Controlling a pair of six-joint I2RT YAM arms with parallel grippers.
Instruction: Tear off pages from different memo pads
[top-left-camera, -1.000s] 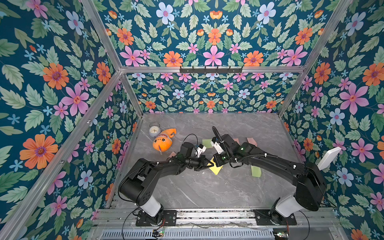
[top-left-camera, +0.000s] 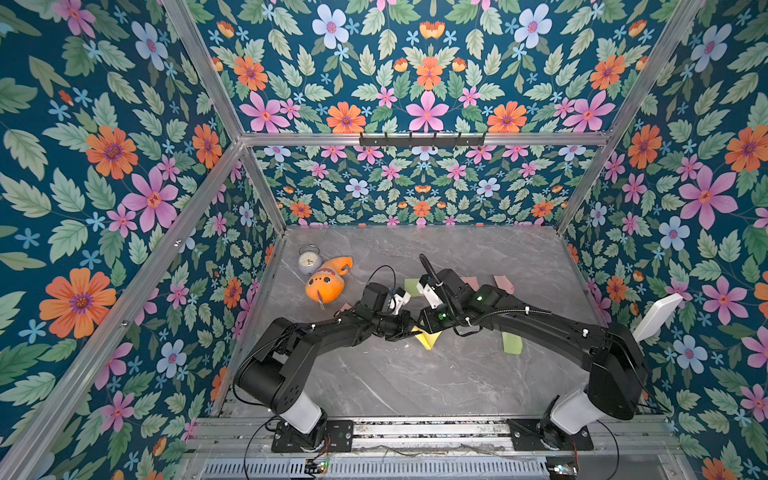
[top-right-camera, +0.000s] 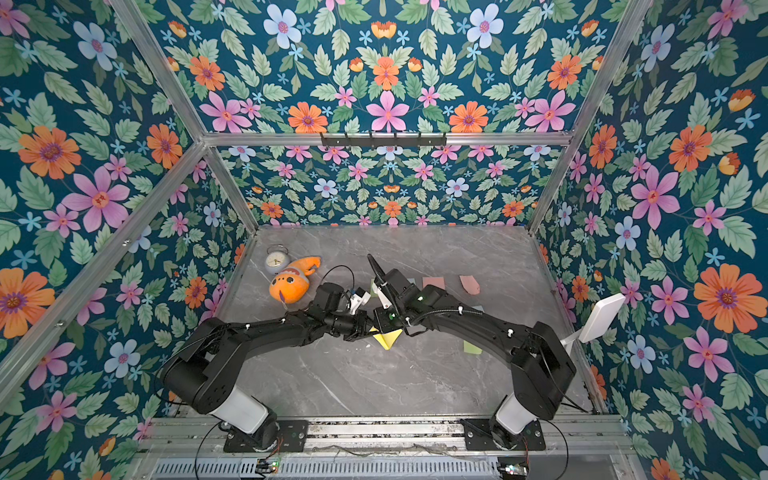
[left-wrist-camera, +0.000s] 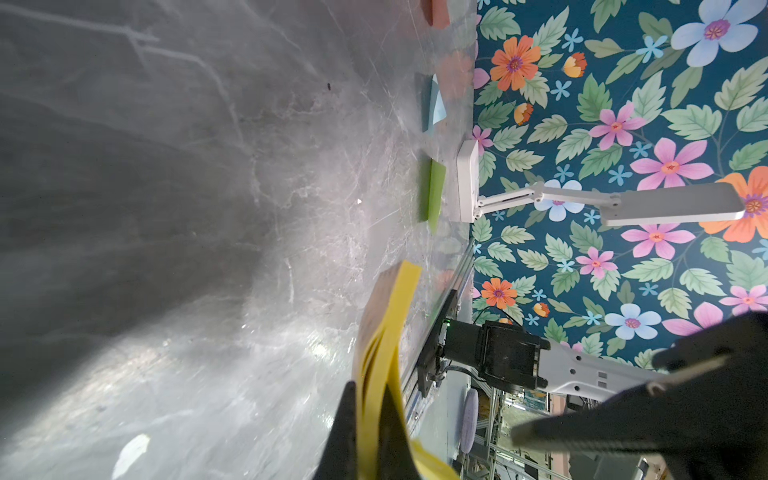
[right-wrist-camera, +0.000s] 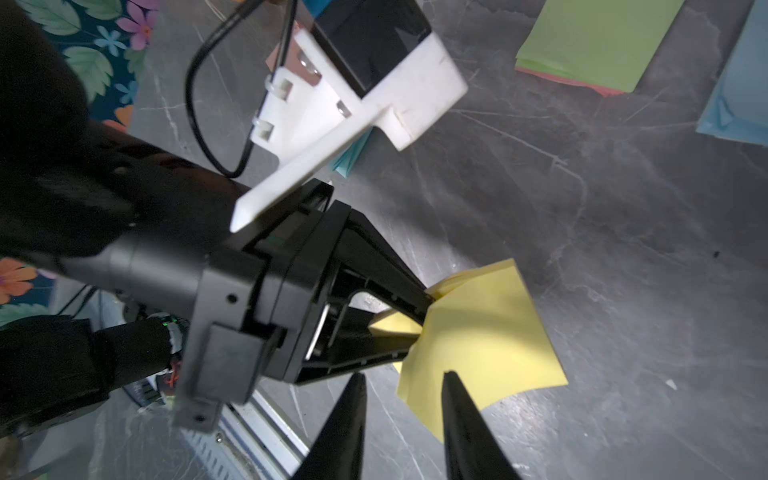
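Observation:
A yellow memo pad (top-left-camera: 425, 338) (right-wrist-camera: 484, 336) is at mid-table, its top sheets bent and lifted. My left gripper is shut on one edge of it; in the left wrist view the pad (left-wrist-camera: 384, 320) stands edge-on between the fingers. My right gripper is open just beside the pad, with no paper between its fingertips. A green pad (right-wrist-camera: 600, 36) with pink beneath and a blue pad (right-wrist-camera: 736, 96) lie farther off.
An orange plush toy (top-left-camera: 324, 281) and a small clock (top-left-camera: 309, 260) sit at back left. Pink pads (top-right-camera: 469, 285) and a light green pad (top-right-camera: 472, 346) lie on the right. The front of the grey table (top-left-camera: 360, 384) is clear.
The right gripper has shifted slightly left. The yellow paper appears more bent. The left arm holds nearly still.

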